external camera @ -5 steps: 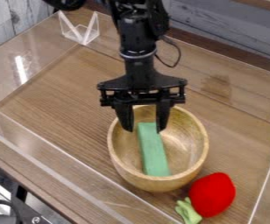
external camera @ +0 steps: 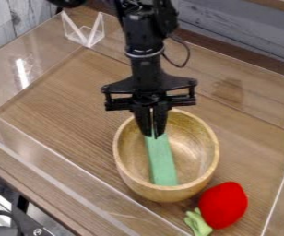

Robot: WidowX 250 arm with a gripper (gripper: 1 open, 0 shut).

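My black gripper (external camera: 149, 120) hangs over the back part of a tan bowl (external camera: 200, 157), its fingers shut on the upper end of a green stick-like object (external camera: 159, 161). The green object slants down into the bowl, its lower part resting inside near the front. The exact grip at the fingertips is partly hidden by the gripper's body.
A red object (external camera: 223, 202) with a green end lies at the front right, beside the bowl. The wooden table (external camera: 58, 120) is clear to the left and at the back right. A clear plastic piece (external camera: 83, 26) sits at the back left.
My gripper has closed on the upper end of the green object.
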